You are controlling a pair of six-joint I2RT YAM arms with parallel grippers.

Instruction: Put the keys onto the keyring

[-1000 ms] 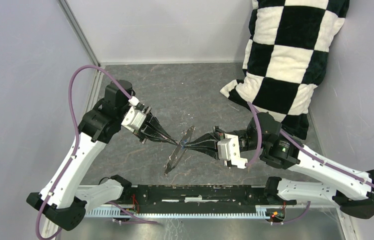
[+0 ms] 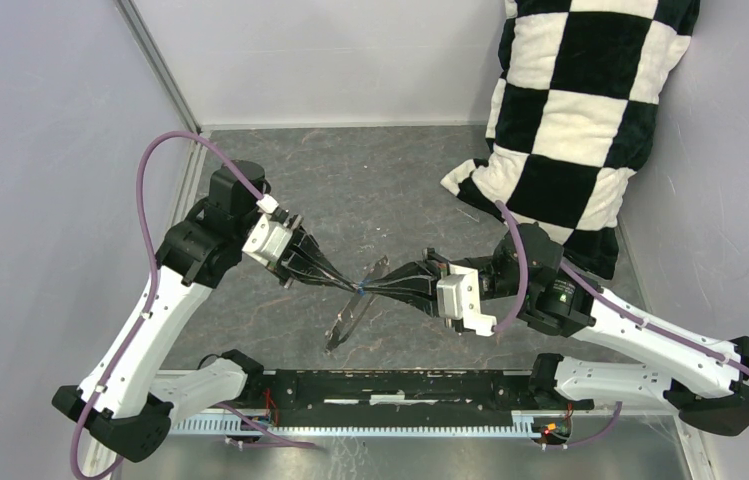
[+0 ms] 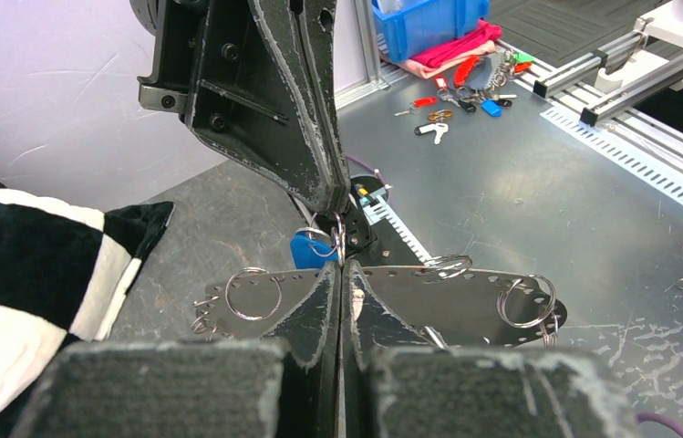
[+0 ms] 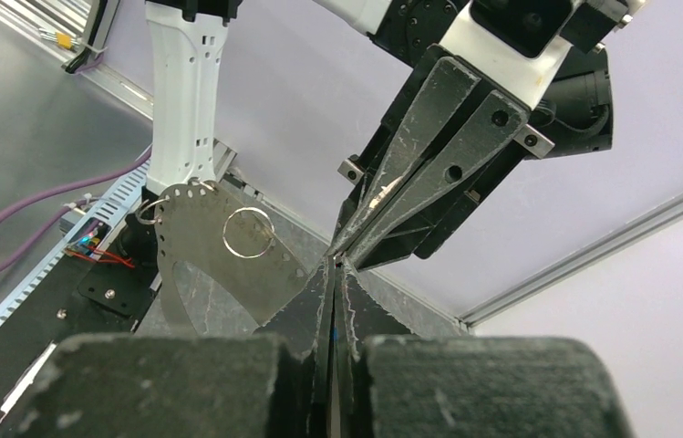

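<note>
A curved metal plate (image 3: 383,287) with several key rings round its edge is held up in mid-air between my two arms. My left gripper is shut at its top edge, on a thin metal ring (image 3: 339,239) seen nearly edge-on. From above, my right gripper (image 2: 364,288) meets the left one tip to tip. It is shut too, its tips right at that ring; what lies between them is too thin to tell. A blue key tag (image 3: 310,249) sits beside the ring. Another key ring (image 4: 248,233) shows on the plate in the right wrist view.
Keys with coloured tags (image 3: 470,91) lie in a pile on the table in the left wrist view, near a blue bin (image 3: 433,27). A checkered cushion (image 2: 575,120) stands at the back right. The floor around the grippers is clear.
The plate has tilted a little, its lower end shifting slightly left and toward the front. My right gripper has shifted only slightly; the left arm looks still.
</note>
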